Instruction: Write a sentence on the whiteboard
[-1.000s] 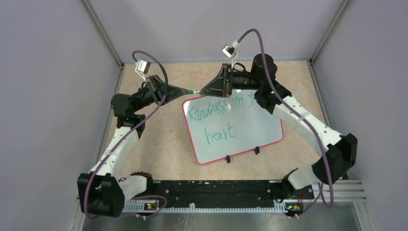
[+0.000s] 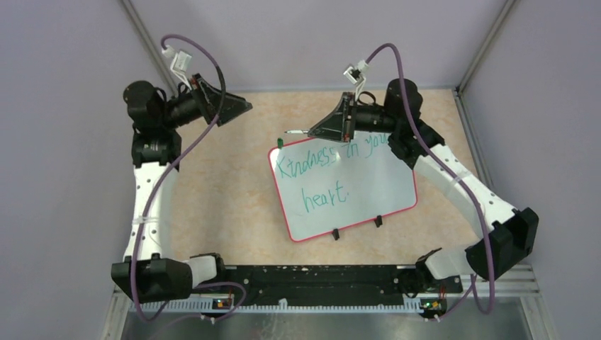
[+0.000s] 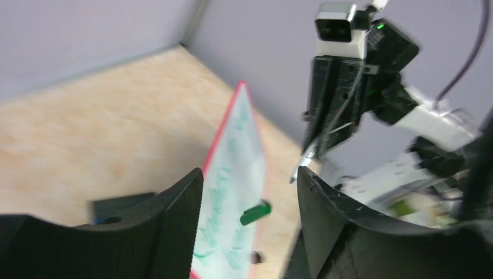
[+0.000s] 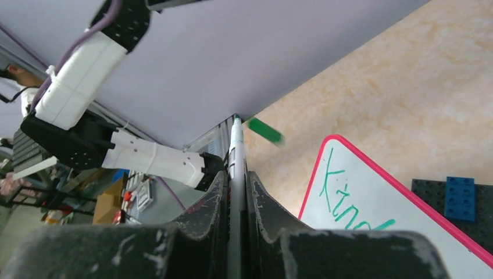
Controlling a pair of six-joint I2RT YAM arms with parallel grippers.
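Observation:
A whiteboard with a red rim carries green writing, "Kindness in you... heart.", partly hidden by my right arm. My right gripper is shut on a white marker, held out leftward above the board's upper left. A green cap, blurred, is loose in the air, below the marker's tip in the top view and beside it in the right wrist view; it also shows in the left wrist view. My left gripper hangs part open up at the left, apart from the cap, nothing between its fingers.
A dark brick plate with a blue brick lies beyond the board. Two black clips hold the board's lower edge. The tan table is clear left of the board; walls stand at both sides and the back.
My left gripper has let go of the green cap and drawn back up and left. My right gripper, with the marker, has moved slightly right; the cap has parted from it.

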